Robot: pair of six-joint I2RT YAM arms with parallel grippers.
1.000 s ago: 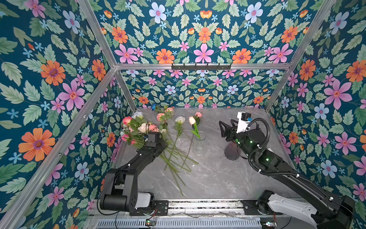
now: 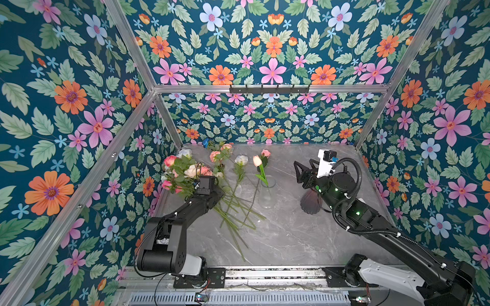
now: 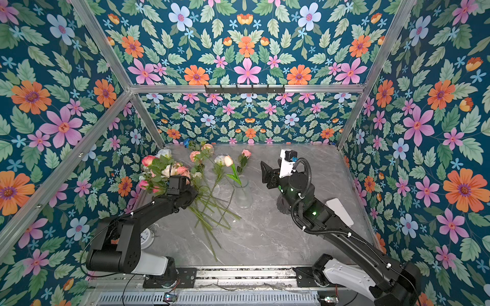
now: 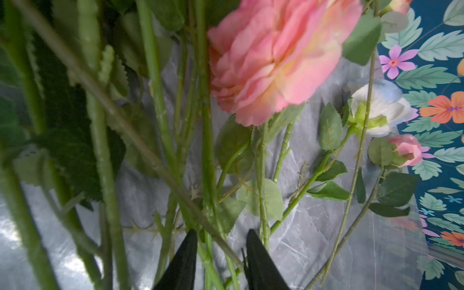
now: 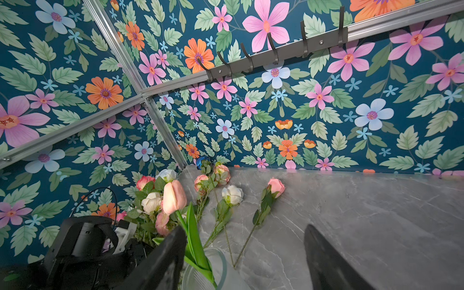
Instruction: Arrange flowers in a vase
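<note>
A clear glass vase (image 3: pixel 243 198) stands near the middle of the table, holding one pale pink tulip (image 5: pixel 174 197). Pink and white flowers (image 2: pixel 186 170) are heaped on the left, their long green stems (image 2: pixel 234 221) trailing toward the front. My left gripper is among these stems, low and partly open; several stems run through or behind the gap, and a thin brown stem crosses one fingertip. In the right wrist view my right gripper is open and empty, to the right of the vase. The arm hides the left fingertips in the top views.
A dark ribbed vase (image 2: pixel 310 202) stands partly under the right arm. A flat white object (image 3: pixel 340 211) lies behind that arm. Loose white (image 5: pixel 232 194) and pink (image 5: pixel 276 187) flowers lie behind the clear vase. Front-centre table is bare.
The left arm has shifted slightly, with its elbow moving a little and its gripper staying near the stems. The right arm looks nearly still. The flowers and vase show no clear movement.
</note>
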